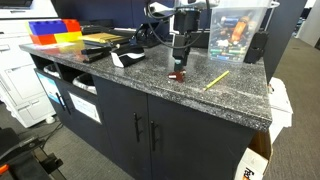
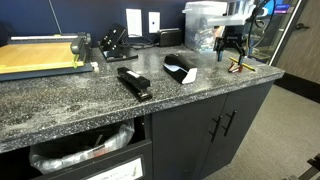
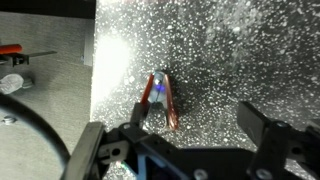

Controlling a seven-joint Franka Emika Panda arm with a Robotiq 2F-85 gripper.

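Note:
A small red-handled tool (image 1: 177,75) lies on the speckled dark countertop (image 1: 215,101), close to its front edge. In the wrist view the same tool (image 3: 158,93) shows two reddish handles and a shiny bluish middle; its exact kind is hard to tell. My gripper stands open above the counter, its fingers wide apart with the tool between and beyond them. From the side, the gripper (image 1: 180,66) hangs directly over the tool and partly overlaps it. In the second exterior view the tool (image 2: 236,67) sits just below the gripper (image 2: 235,52).
A yellow pencil-like stick (image 1: 217,79) lies to the right of the tool. Behind stands a clear bin (image 1: 235,30) of colourful items. Leftward are a black-and-white object (image 2: 180,68), a black stapler (image 2: 135,83) and a paper cutter (image 2: 40,57).

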